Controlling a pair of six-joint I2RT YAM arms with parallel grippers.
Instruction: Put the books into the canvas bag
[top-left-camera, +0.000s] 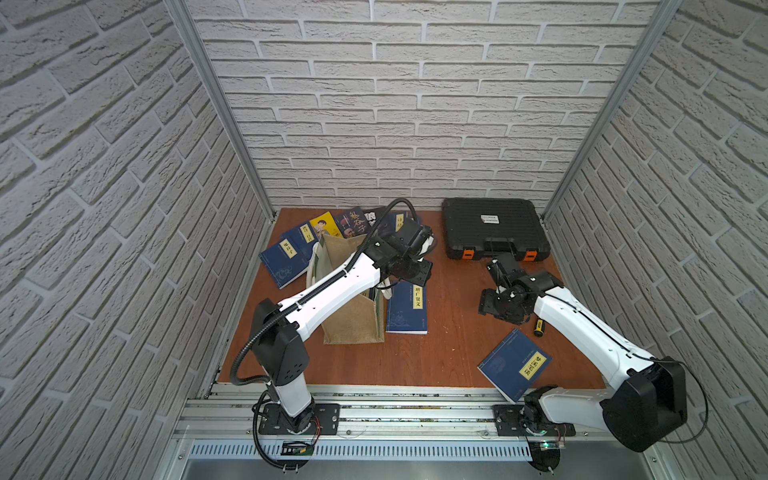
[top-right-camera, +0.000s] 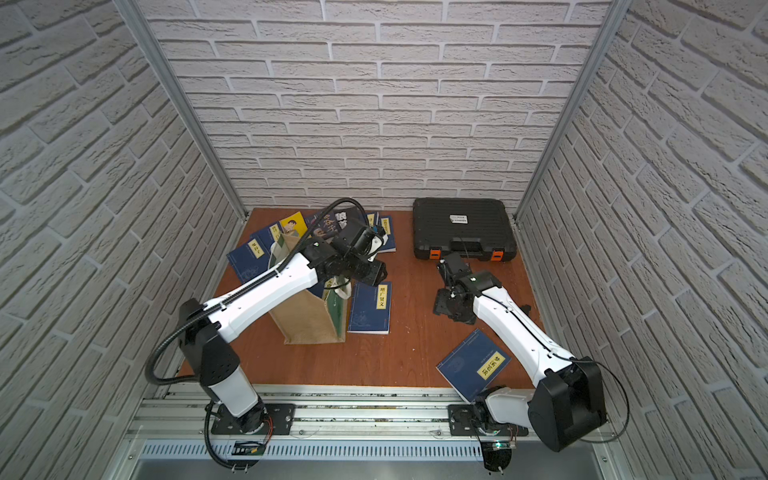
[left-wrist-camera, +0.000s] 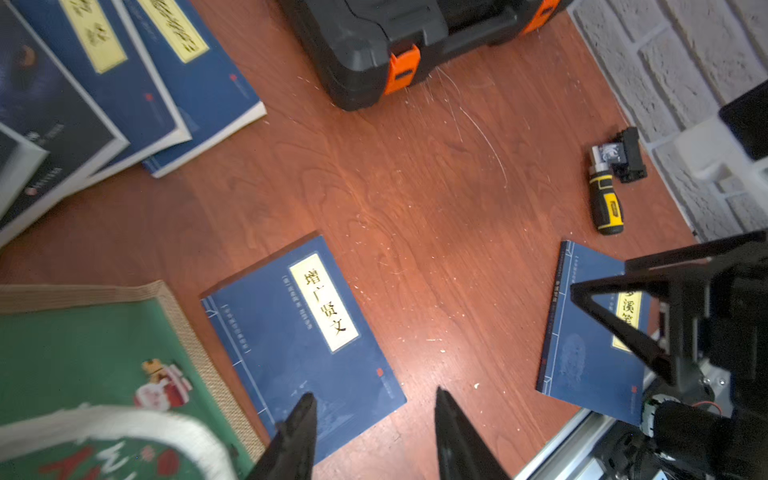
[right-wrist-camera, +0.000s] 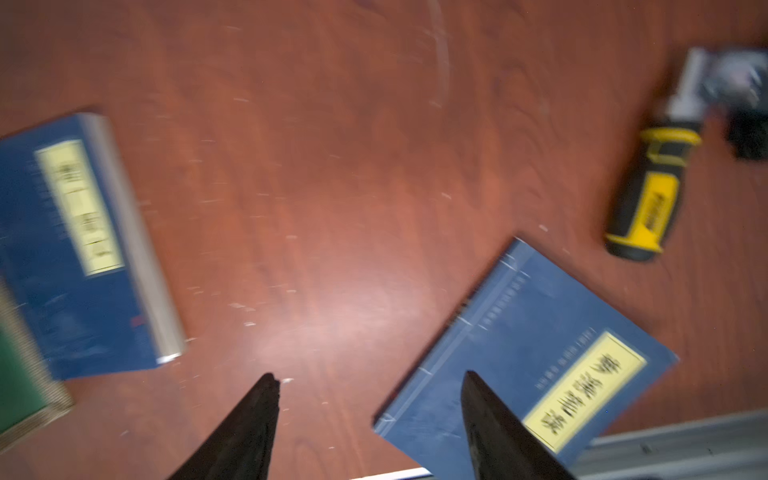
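Observation:
The tan canvas bag (top-left-camera: 352, 324) stands upright on the left half of the table; my left arm crosses over its mouth, hiding most of the inside. A blue book (left-wrist-camera: 296, 344) lies flat just right of the bag's green printed side (left-wrist-camera: 72, 344). Above that book, my left gripper has its fingers spread, and nothing is between them. My right gripper is open and empty, over the table near another blue book (right-wrist-camera: 496, 360) that lies slanted at the front right edge.
More books (top-left-camera: 289, 256) lie overlapping along the back left. A black case (top-left-camera: 496, 228) with orange latches sits at the back right. A yellow-black screwdriver (right-wrist-camera: 649, 204) lies near the right wall. The table's middle is bare.

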